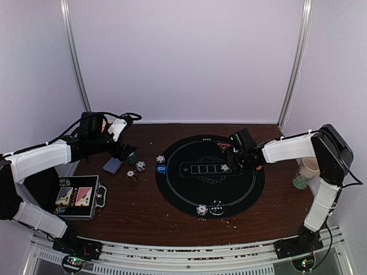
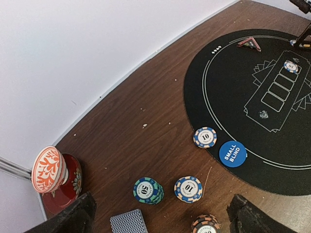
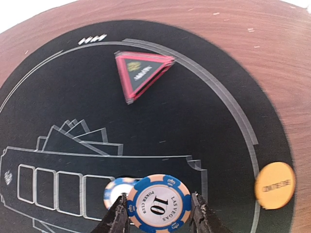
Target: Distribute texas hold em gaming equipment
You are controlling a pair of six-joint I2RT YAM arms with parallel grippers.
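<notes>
My right gripper is shut on a 10 chip (image 3: 158,203), held above the card boxes at the right of the black mat (image 1: 200,195). Another 10 chip (image 3: 114,189) lies beneath it. A triangular marker (image 3: 143,73) and an orange button (image 3: 274,184) are nearby. My left gripper hangs open above the left of the table, over green chips (image 2: 148,190), a 10 chip (image 2: 188,189), an orange-black stack (image 2: 205,224) and a card deck (image 2: 128,222). A SMALL BLIND button (image 2: 233,154) and a 10 chip (image 2: 204,137) lie at the mat's left edge.
An open metal case (image 1: 80,212) sits front left. A red patterned cup (image 2: 48,170) stands by the left wall, and a cup (image 1: 304,175) at the far right. Bare table lies behind and in front of the mat.
</notes>
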